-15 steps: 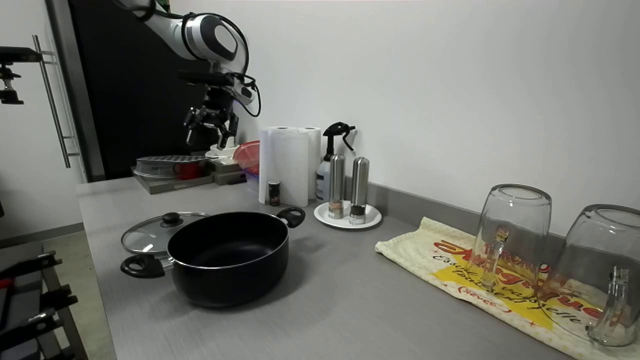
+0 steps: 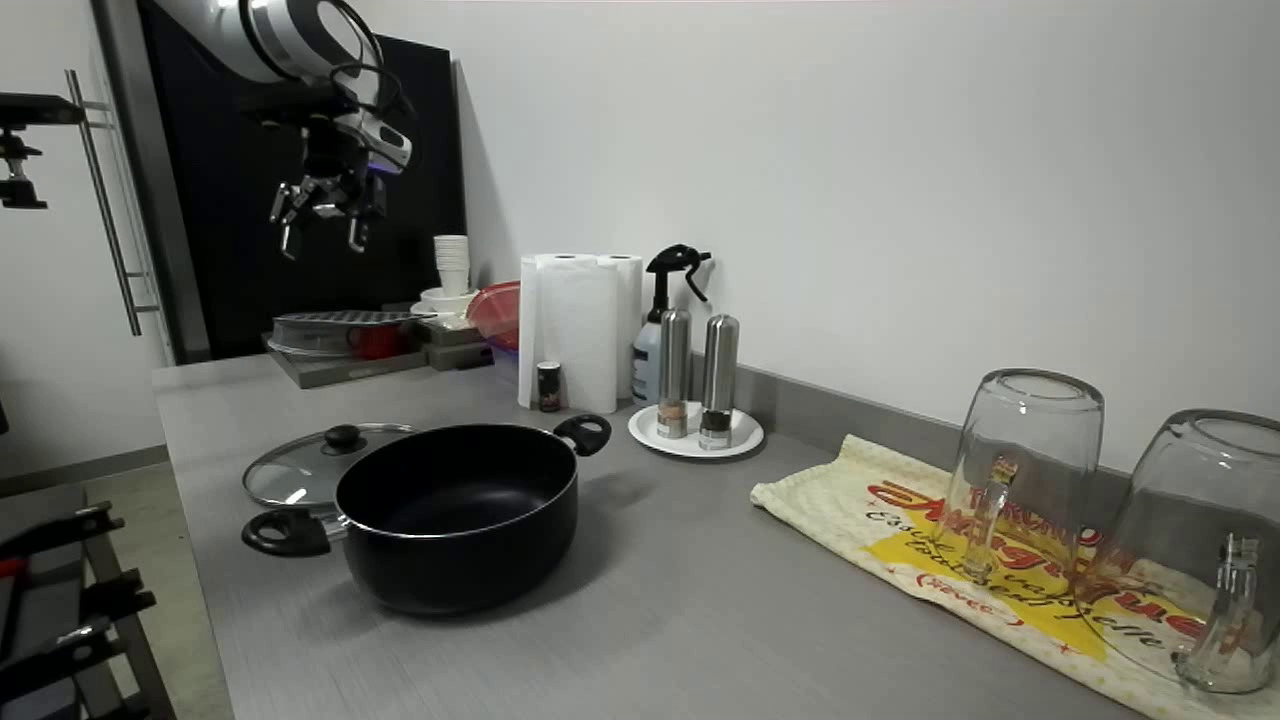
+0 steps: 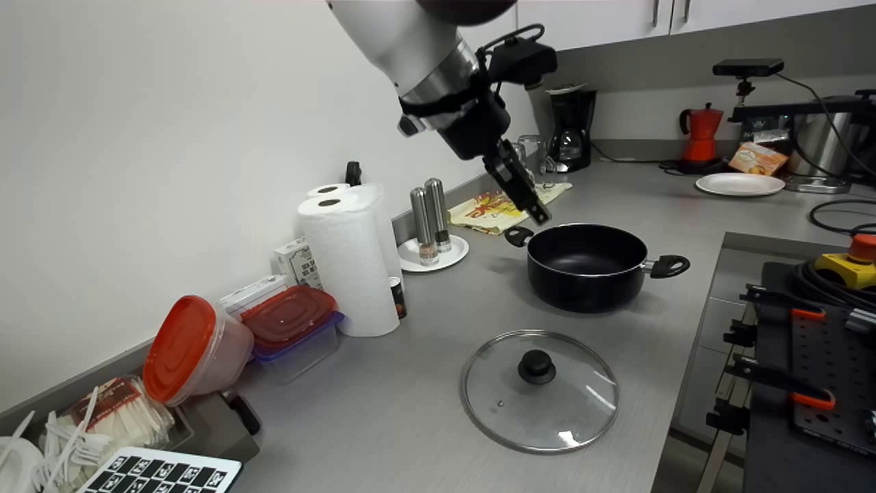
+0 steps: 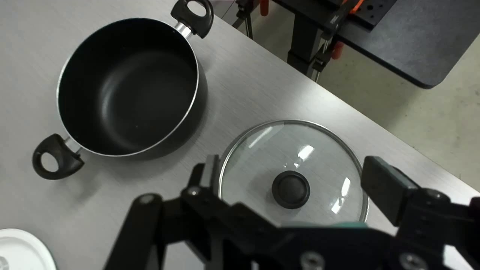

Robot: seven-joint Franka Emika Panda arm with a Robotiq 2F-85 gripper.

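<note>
My gripper point(image 2: 324, 238) hangs high above the counter with its fingers spread apart and nothing between them. In the wrist view the glass lid point(image 4: 256, 180) lies well below, its black knob point(image 4: 291, 189) appearing between the two fingers. The lid rests flat on the counter, knob upward, close to the counter's front edge. Beside it stands a black two-handled pot point(image 3: 584, 283), uncovered and empty inside. The lid and the pot are apart in the wrist view; in exterior view 1 the pot hides part of the lid.
A white plate point(image 2: 752, 440) with two steel mills, paper towel rolls point(image 3: 349, 263) and plastic containers line the wall. Two upturned glass jugs stand on a printed cloth point(image 2: 864, 504). A dark side table point(image 4: 405, 49) stands past the counter's edge.
In exterior view 1 my arm has moved left and somewhat higher, away from the wall. The gripper remains open. Pot and lid have stayed in place.
</note>
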